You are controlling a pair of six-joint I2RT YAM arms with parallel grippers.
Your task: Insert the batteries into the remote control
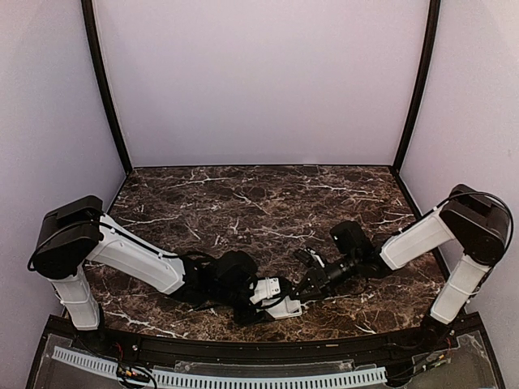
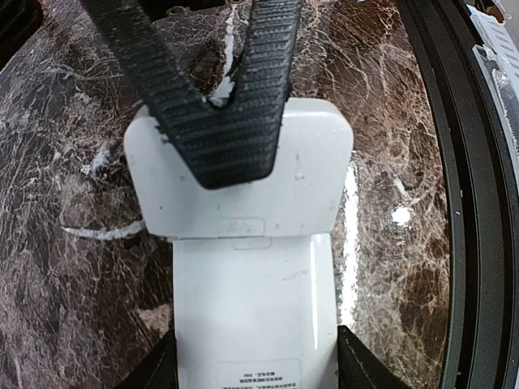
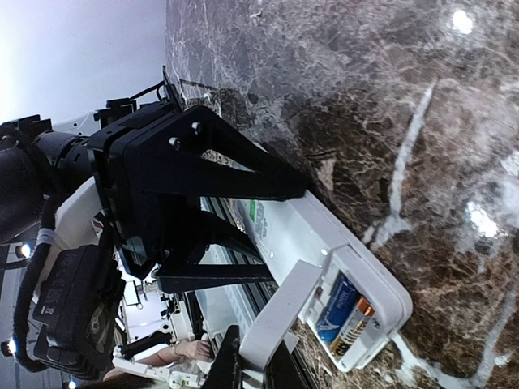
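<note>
Battery side up, the white remote control [image 3: 280,231] lies low over the dark table, its open compartment showing a blue battery [image 3: 336,308] and an orange-and-black battery [image 3: 352,327] side by side. My left gripper has a finger against each side of the remote's body. In the right wrist view, my right gripper is shut on the white battery cover [image 3: 280,314]. That cover stands tilted above the remote, apart from the compartment floor. From the left wrist, the cover [image 2: 243,207] hides the compartment, with the right gripper's dark fingers [image 2: 231,142] over it.
Behind the arms, the marble-patterned table [image 1: 243,203] is clear. Close in front runs the dark table edge [image 1: 203,346], with a white slotted strip [image 1: 268,379] beyond it. My two grippers are very near each other.
</note>
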